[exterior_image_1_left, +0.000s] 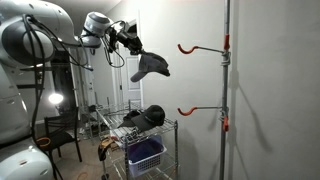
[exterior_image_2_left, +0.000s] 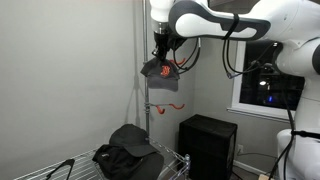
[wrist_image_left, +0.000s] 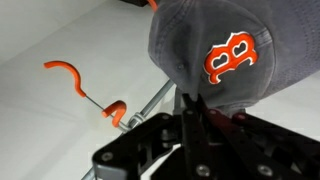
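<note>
A dark grey cap (exterior_image_1_left: 150, 66) with an orange-red letter B on its front hangs in the air high above the wire rack. In the wrist view the cap (wrist_image_left: 245, 45) fills the upper right, and my gripper is shut on its edge; the fingertips are partly hidden by the cloth. From the other side, the cap (exterior_image_2_left: 165, 74) hangs below the gripper, its B facing that camera. A second, black cap (exterior_image_1_left: 150, 116) lies on the top shelf of the wire rack (exterior_image_1_left: 172, 125).
Right of the rack stands a metal pole (exterior_image_1_left: 225, 75) with red-orange-tipped hooks (exterior_image_1_left: 188, 49) at two heights. A white-blue basket (exterior_image_1_left: 146, 155) sits on the lower shelf. A black cabinet (exterior_image_2_left: 207, 145) is by the far wall. Open air separates cap and pole.
</note>
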